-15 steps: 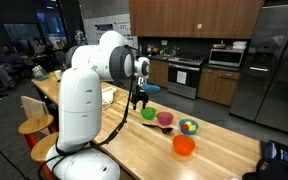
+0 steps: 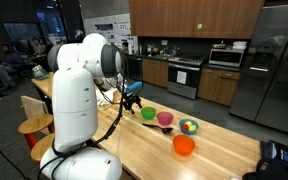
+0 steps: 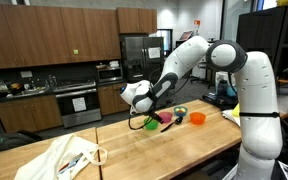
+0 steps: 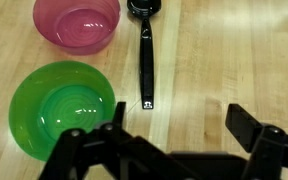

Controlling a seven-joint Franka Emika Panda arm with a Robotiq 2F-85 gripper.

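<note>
My gripper (image 2: 131, 101) is open, held above the table beside the green bowl (image 2: 148, 113). In the wrist view the open gripper has the black spoon's handle end and bare wood between its fingers. The green bowl (image 4: 59, 85) appears empty, near the left finger. A pink bowl (image 4: 79, 28) lies beyond it, empty too. The black spoon (image 4: 146, 60) rests on the wood to the right of both bowls, its handle end pointing toward the gripper.
An orange bowl (image 2: 184, 146) and a blue-rimmed bowl (image 2: 189, 127) with colourful contents stand farther along the table. White cloth (image 3: 72, 150) is spread at the other end. Bare tabletop (image 2: 139, 150) lies in front of the bowls.
In exterior view 1 my gripper and upper arm have shifted left over the last second, away from the green bowl. The bowls and the spoon stay where they were.
</note>
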